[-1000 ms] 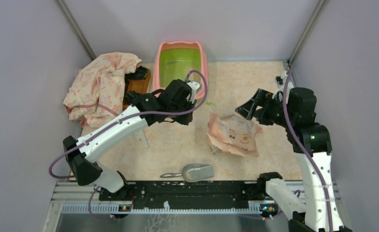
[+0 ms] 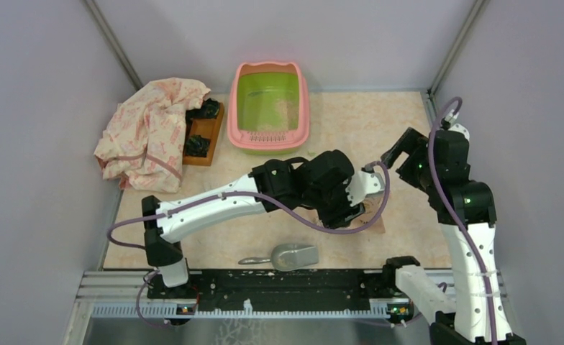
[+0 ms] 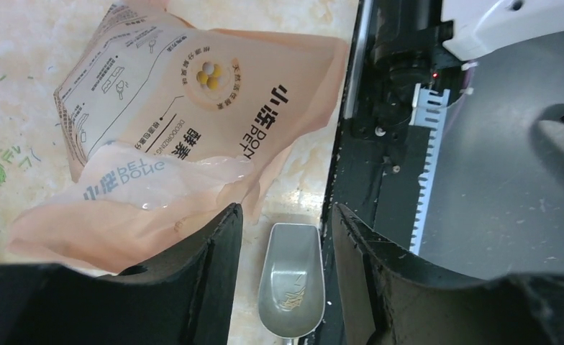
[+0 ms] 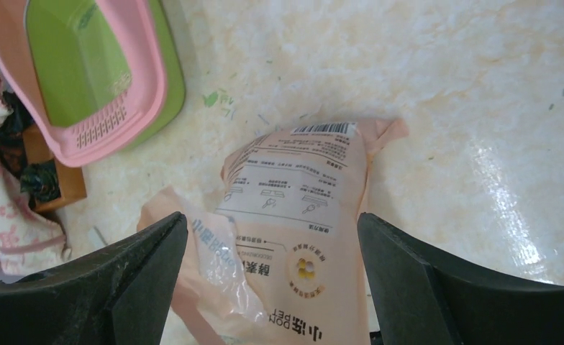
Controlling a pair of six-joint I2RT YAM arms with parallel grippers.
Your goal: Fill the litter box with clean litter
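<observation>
An opened pink litter bag (image 4: 293, 215) (image 3: 200, 122) lies on the table, partly hidden under my left arm in the top view. My left gripper hangs open over the bag's front side, the metal scoop (image 2: 293, 256) (image 3: 292, 280) showing below its fingers. My right gripper is open above the bag, at its right in the top view, nothing held. The pink-rimmed green litter box (image 2: 268, 104) (image 4: 103, 61) stands at the back middle; a small light patch lies on its floor.
A patterned cloth (image 2: 149, 129) and a wooden tray (image 2: 207, 133) with black bundles sit at the back left. The table is clear at the back right. A black rail (image 2: 279, 287) runs along the front edge.
My left gripper has moved right and toward the front, over the bag and near the scoop. My right arm has shifted slightly right, its gripper a little higher in the top view.
</observation>
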